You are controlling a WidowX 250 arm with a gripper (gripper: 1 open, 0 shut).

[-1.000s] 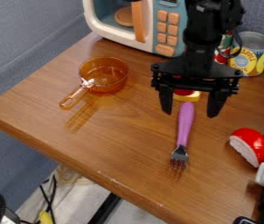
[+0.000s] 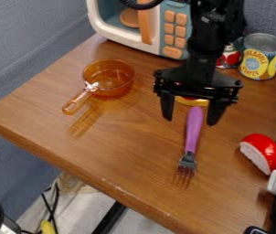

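Observation:
My black gripper [image 2: 191, 111] hangs at the centre right of the camera view, open, its two fingers apart over a yellow object [image 2: 193, 101] that is mostly hidden beneath it. A purple-handled fork [image 2: 192, 133] lies just below, pointing toward the front of the table, its upper end between the fingers as seen from here; whether they are at its height I cannot tell.
An amber pot [image 2: 109, 79] sits left on the wooden table [image 2: 79, 146]. A toy microwave [image 2: 138, 23] and cans [image 2: 261, 57] stand behind. A red object [image 2: 261, 153] and several bottles line the right edge. The left front is clear.
Over the last second my gripper has shifted slightly left in view. The fork and the other objects have not visibly moved.

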